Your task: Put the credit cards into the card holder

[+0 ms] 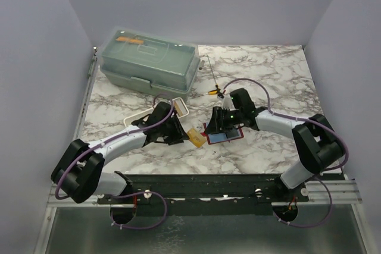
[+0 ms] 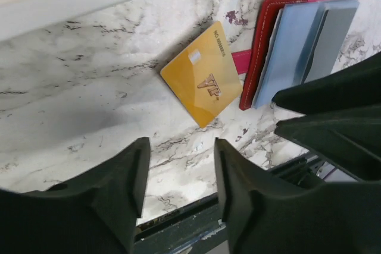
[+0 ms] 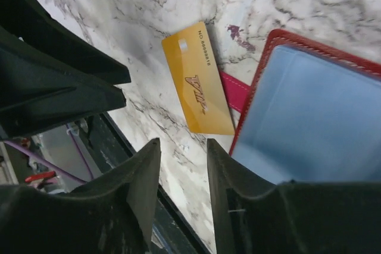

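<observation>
A gold card (image 2: 201, 75) lies flat on the marble table, partly over the pink strap (image 3: 233, 92) of the red card holder (image 1: 225, 136), which holds blue and grey sleeves. My left gripper hovers open just left of the card, low over the table, with nothing between its fingers. My right gripper stands open over the holder's left part near the card, also empty. In the left wrist view the right gripper's dark fingers reach in from the right, over the holder.
A white tray (image 1: 137, 115) lies behind the left gripper. A large green lidded box (image 1: 149, 63) stands at the back left, and a small yellow object (image 1: 212, 92) with a thin rod is behind the holder. The table's back right is clear.
</observation>
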